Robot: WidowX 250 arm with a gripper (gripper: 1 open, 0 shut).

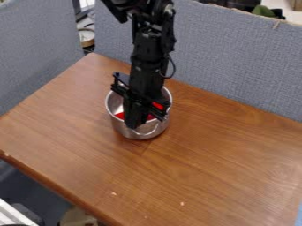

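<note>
A steel pot (pixel 147 131) stands on the wooden table (pixel 213 168), toward its back left. Red material (pixel 157 106) shows inside the pot, mostly covered by my black gripper (pixel 133 109), which reaches down into the pot from above. The gripper's tips are dark against the pot's interior, and whether they are open or shut is unclear.
Grey padded walls (pixel 224 71) border the table at the back and left. The table is bare to the right of the pot and in front of it.
</note>
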